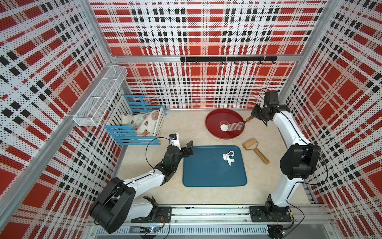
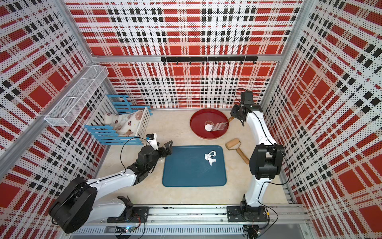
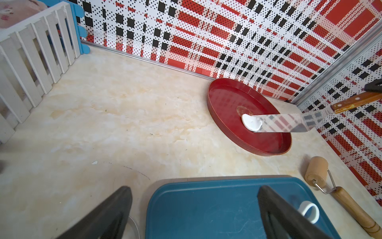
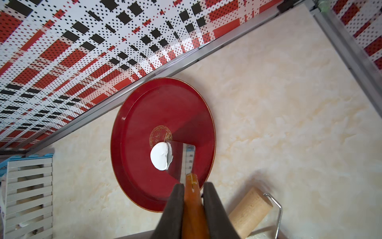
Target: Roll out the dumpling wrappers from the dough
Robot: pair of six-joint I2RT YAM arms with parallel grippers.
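A flattened white dough piece [image 4: 160,156] lies on the red round plate [image 4: 159,103], against the tip of the spatula's metal blade [image 3: 280,122]. By its wooden handle [image 4: 193,215] the spatula is held in my right gripper [image 1: 256,113], which is shut on it at the plate's right. Whether the dough rests partly on the blade I cannot tell. My left gripper stands open and empty above the left end of the blue tray [image 1: 207,167]. To the tray's right lies the wooden roller [image 1: 249,143] with its handle.
A white thing with a ring-shaped part [image 1: 228,157] lies on the tray. At the back left is a blue and white crib [image 1: 159,121] with a doll inside. The table between crib and plate is clear.
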